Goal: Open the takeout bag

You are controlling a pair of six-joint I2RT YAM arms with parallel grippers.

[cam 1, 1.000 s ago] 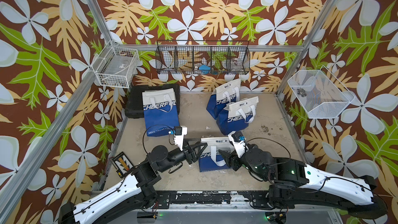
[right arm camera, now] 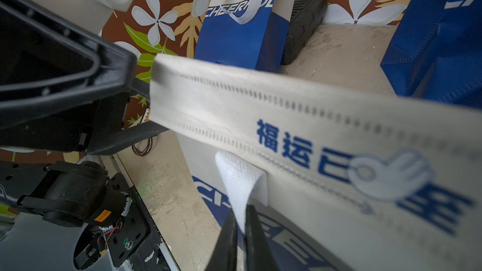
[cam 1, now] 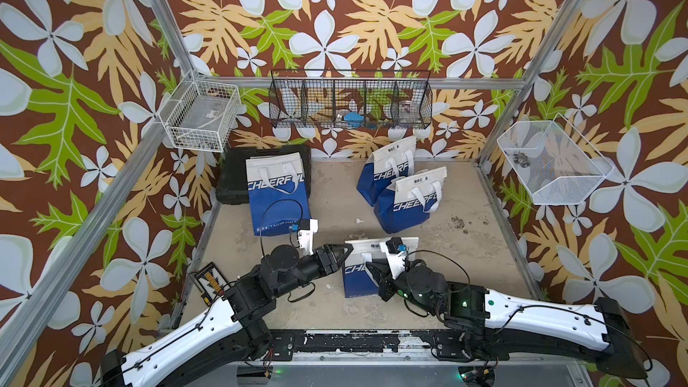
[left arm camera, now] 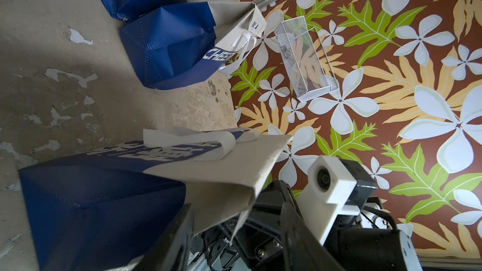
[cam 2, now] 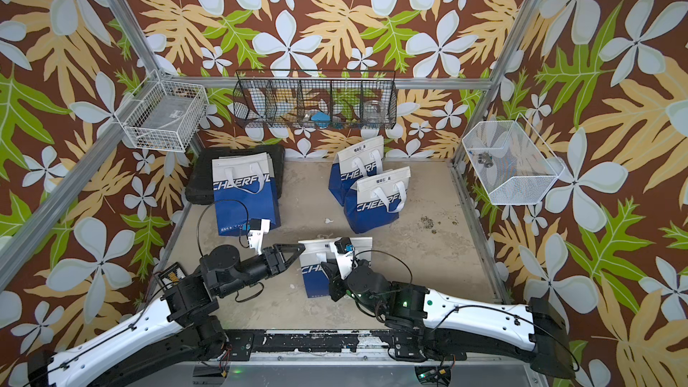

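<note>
A blue and white CHEERFUL bag (cam 1: 362,281) stands at the front middle, its white top band (right arm camera: 311,125) printed with blue characters. My left gripper (cam 1: 341,253) is open at the bag's top left corner, the band's end between or beside its fingers. My right gripper (cam 1: 380,276) is in front of the bag's face; in the right wrist view its fingertips (right arm camera: 231,241) are close together at the white strap (right arm camera: 236,180). Whether they grip it is unclear.
Three more bags (cam 1: 278,193) stand behind. A black case (cam 1: 233,179) lies back left. Wire baskets (cam 1: 200,114) hang on the frame. The right part of the table is clear.
My right gripper has moved left across the front bag to its strap. My left gripper has shifted slightly at the bag's top left. The other bags are unmoved.
</note>
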